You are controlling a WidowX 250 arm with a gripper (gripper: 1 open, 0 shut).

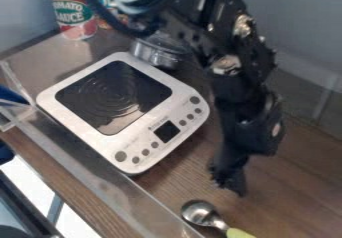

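My black gripper [230, 177] hangs low over the wooden counter at the right, pointing down, to the right of a white induction cooker [123, 110] with a dark top. Its fingertips are dark and small, so their spread is hard to see. Below it, at the bottom, lies a metal spoon [201, 213] with a light green handle [238, 234].
A metal pot [155, 55] stands behind the cooker, partly hidden by my arm. A tomato sauce can [74, 17] and another can are at the back left. A clear edge strip [94, 171] runs along the counter's front. Bare wood lies right of the spoon.
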